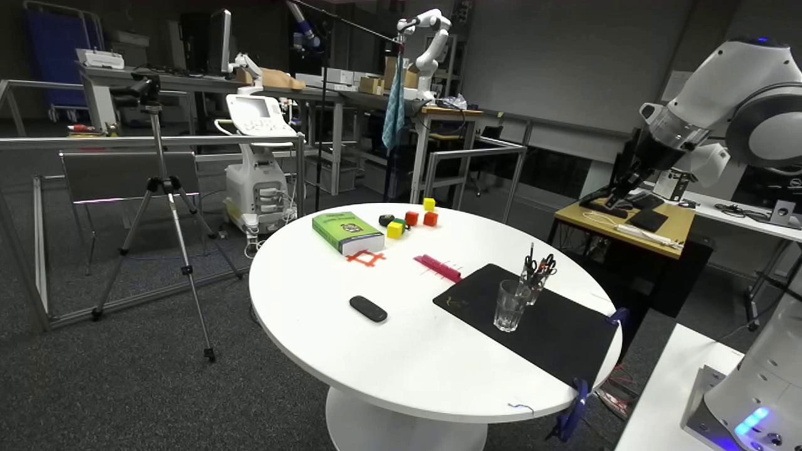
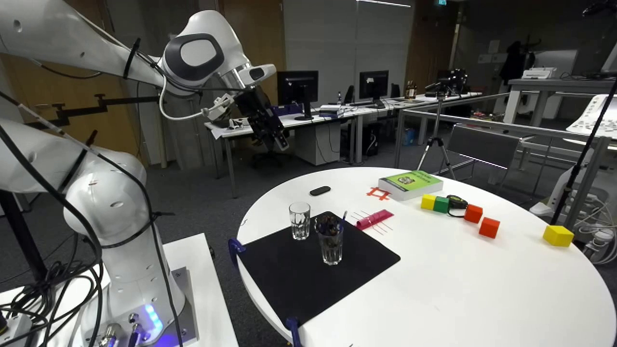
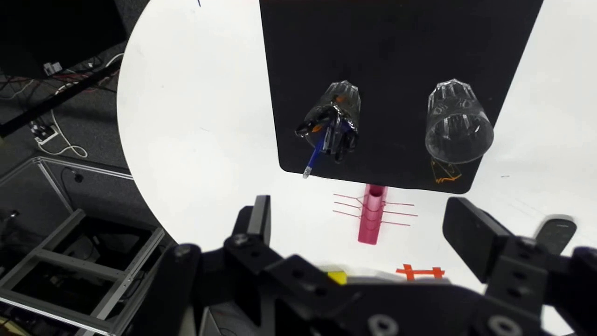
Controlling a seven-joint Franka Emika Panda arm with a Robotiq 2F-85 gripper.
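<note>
High above the table edge my gripper stands open, its two fingers far apart with nothing held between them. Below it in the wrist view lies the black mat. A glass on the mat holds pens, scissors and a blue pencil. Beside it stands an empty clear glass. Just off the mat's edge is a pink half-tube with thin red strands across it. In exterior view 2 the gripper hangs over the side of the mat, well clear of both glasses.
A green book, yellow, red and green blocks, and a tape measure occupy the far side. A black remote-like object lies nearer. Blue clamps grip the mat at the table edge. Bare white tabletop surrounds these things.
</note>
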